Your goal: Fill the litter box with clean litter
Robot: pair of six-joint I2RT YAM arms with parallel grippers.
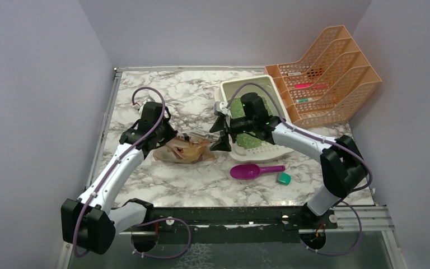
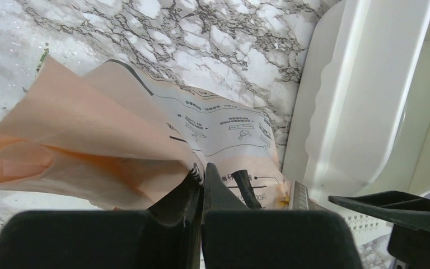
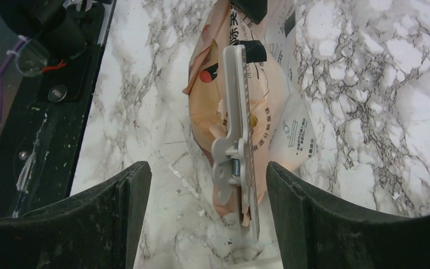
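Observation:
A crumpled paper litter bag [image 1: 182, 150] lies mid-table, with a long clip [image 3: 235, 101] along its end. My left gripper is shut at the bag's edge; whether paper is pinched between the fingertips is hard to see. My right gripper [image 1: 220, 136] stands open, fingers either side of the clip's line in its wrist view, short of it. The litter box [image 1: 266, 150], holding green litter, is under the right arm.
A purple scoop [image 1: 249, 171] and teal object [image 1: 284, 178] lie at the front right. An orange rack [image 1: 336, 101] stands at back right. The back left is fairly clear.

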